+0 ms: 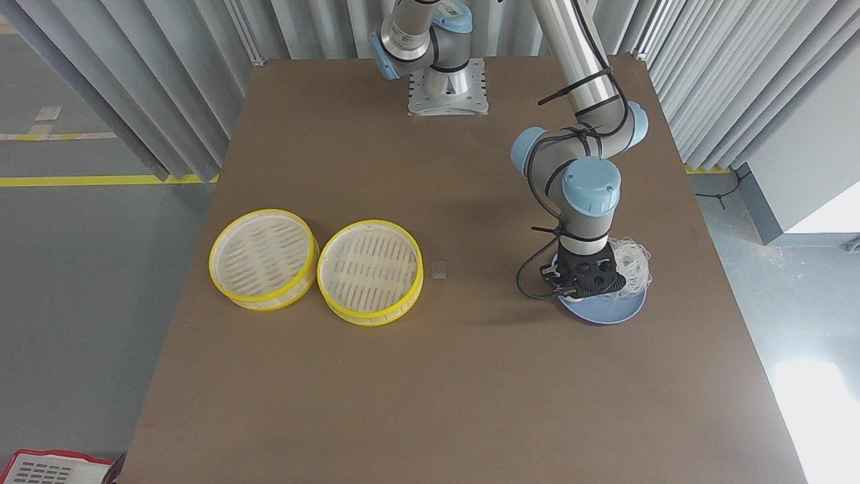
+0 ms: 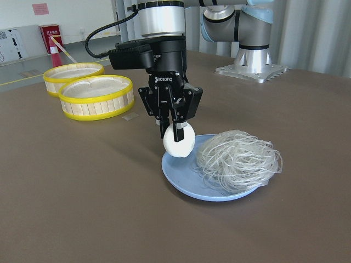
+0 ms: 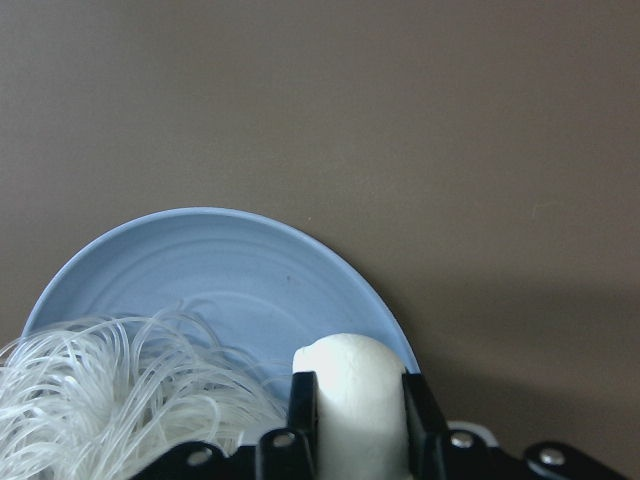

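My black gripper (image 2: 171, 129) is shut on a white oval object (image 2: 186, 143), held tilted over the blue plate (image 2: 186, 176) at its edge nearest the two steamers. In the wrist view the white object (image 3: 354, 410) fills the space between the fingers. A tangle of clear noodle-like strands (image 2: 238, 160) lies on the plate beside it. In the front view the arm hides part of the plate (image 1: 603, 311) and the white object.
Two yellow-rimmed round steamers (image 1: 370, 271) (image 1: 262, 258) stand left of centre on the brown table (image 1: 451, 387). My own arm's base (image 1: 448, 101) is at the back. The table's front and middle are clear.
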